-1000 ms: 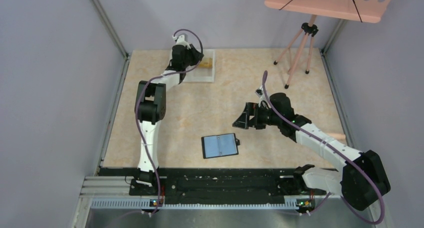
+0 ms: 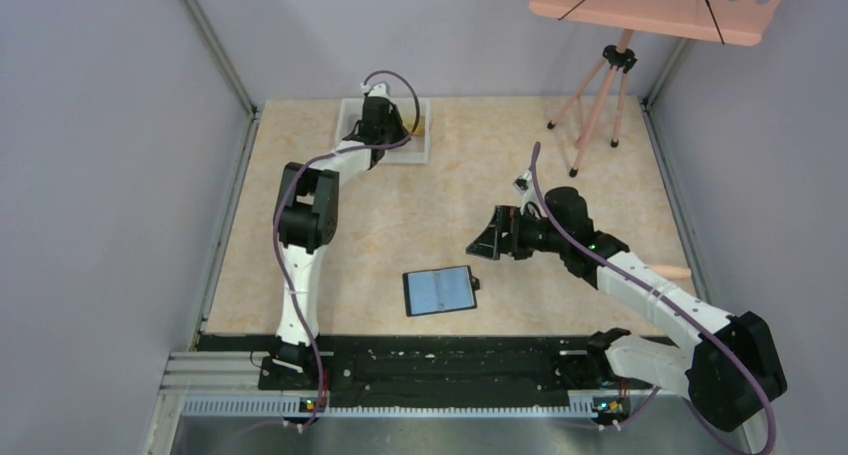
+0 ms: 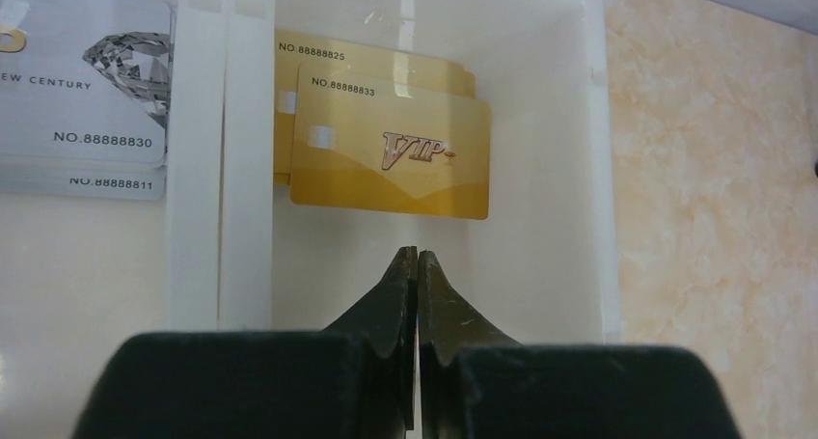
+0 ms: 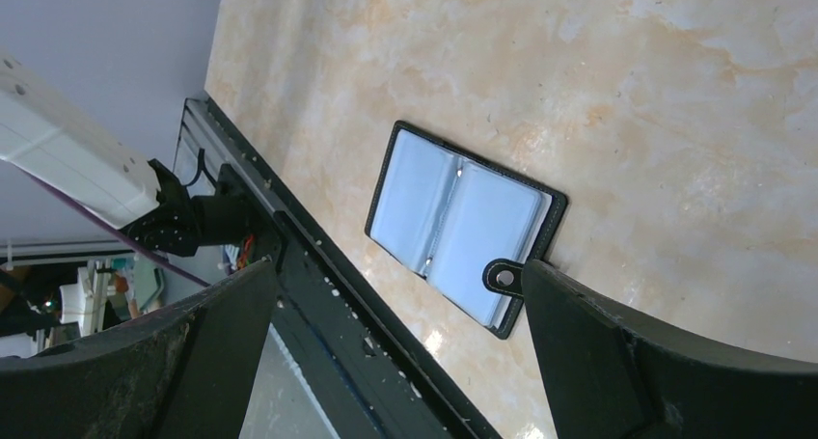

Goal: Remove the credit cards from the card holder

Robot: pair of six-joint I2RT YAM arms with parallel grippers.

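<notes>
The card holder (image 4: 487, 236) lies spread open on the table near its front edge, its pale blue sleeves facing up and its snap strap at one side; I see no card showing in the sleeves. Gold VIP cards (image 3: 391, 140) rest overlapping in one compartment of a white box, and silver cards (image 3: 82, 82) lie in the compartment to its left. Over the gold cards' compartment, my left gripper is shut, nothing visible between its tips. My right gripper (image 2: 490, 233) stands open above the table, behind and right of the holder, with empty space between its fingers.
The white box (image 2: 427, 135) sits at the table's back edge, left of centre, partly hidden by the left arm. A pink tripod stand (image 2: 600, 115) occupies the back right. Bare tabletop (image 2: 440, 215) lies between the box and the holder.
My left gripper has moved to the right over the white box, covering more of the gold cards from above. The right arm has shifted only slightly; the holder has stayed put.
</notes>
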